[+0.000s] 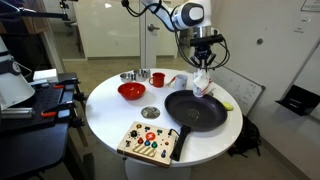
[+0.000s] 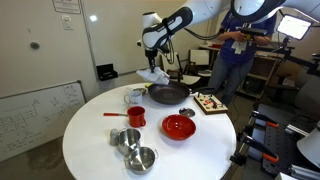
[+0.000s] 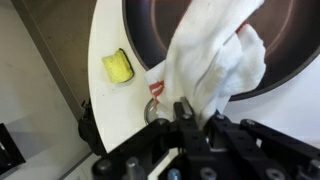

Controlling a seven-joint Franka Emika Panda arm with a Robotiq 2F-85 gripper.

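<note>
A white cloth (image 3: 205, 62) hangs from my gripper, which is shut on it. In exterior view 1 the cloth (image 1: 201, 82) dangles below the gripper (image 1: 202, 65), over the far edge of the black pan (image 1: 197, 113). Seen by the wrist camera, the cloth spreads across part of the dark pan (image 3: 148, 30) and hides some of its inside. In exterior view 2 the cloth (image 2: 153, 75) hangs above the table behind the pan (image 2: 169, 94).
A yellow sponge (image 3: 118, 66) lies near the table edge, beside the pan. Elsewhere on the round white table are a red bowl (image 1: 131, 91), a red mug (image 2: 136, 117), metal pots (image 2: 127, 140) and a wooden board with knobs (image 1: 148, 143). The near-right tabletop is clear.
</note>
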